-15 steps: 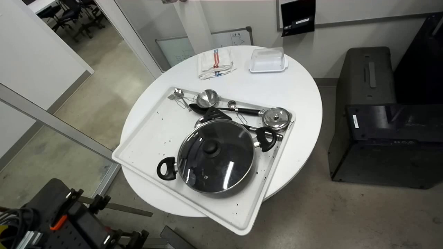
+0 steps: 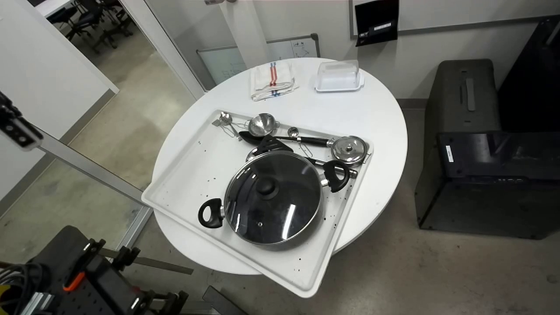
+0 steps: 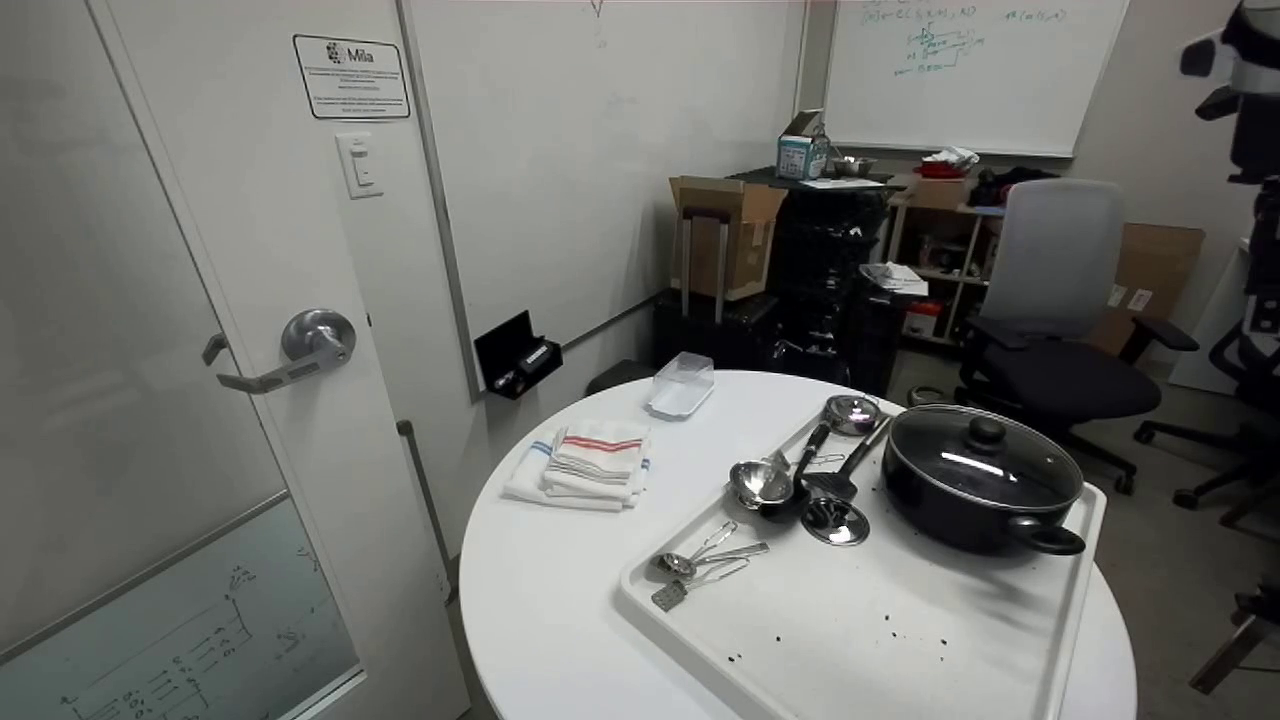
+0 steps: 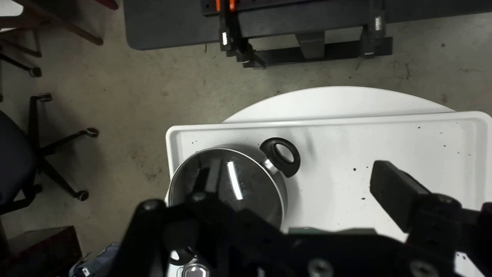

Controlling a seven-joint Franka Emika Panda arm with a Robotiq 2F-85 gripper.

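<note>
My gripper stands wide open above the table, nothing between its fingers. Under it in the wrist view are a black pot with a glass lid point(image 4: 251, 177) and bare tray. In exterior view 1 only a dark part of the arm point(image 2: 20, 128) shows at the left edge, well away from the table. The lidded pot point(image 2: 275, 204) rests on the white tray point(image 2: 181, 183), its two black loop handles sticking out. Ladles, a spatula point(image 3: 834, 484) and a small steel strainer point(image 3: 761, 482) lie beside the pot.
Folded striped towels point(image 2: 273, 80) and a clear-lidded white dish point(image 2: 338, 78) sit on the round table point(image 2: 386, 126) beyond the tray. One tray corner overhangs the table edge. Small metal utensils point(image 3: 696, 566) occupy another corner. Much of the tray's other side is clear apart from dark specks.
A dark part of the arm has come into exterior view 1 at the left edge. The pot, tray, utensils, towels and dish have not moved.
</note>
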